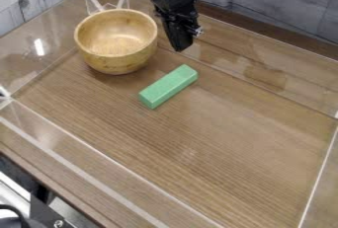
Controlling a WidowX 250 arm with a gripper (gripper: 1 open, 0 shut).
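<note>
My gripper (179, 35) is at the top centre, at the end of a black arm, just right of and behind a wooden bowl (99, 54). Its fingers are small and dark, and I cannot tell whether they are open or shut. A green block (169, 88) lies flat on the wooden table (211, 163), below the gripper and to the right of the bowl, apart from it.
Light wire-like objects stand at the left behind the bowl. The right and front of the table are clear. The table's edge shows at the lower left, with a dark object beyond it.
</note>
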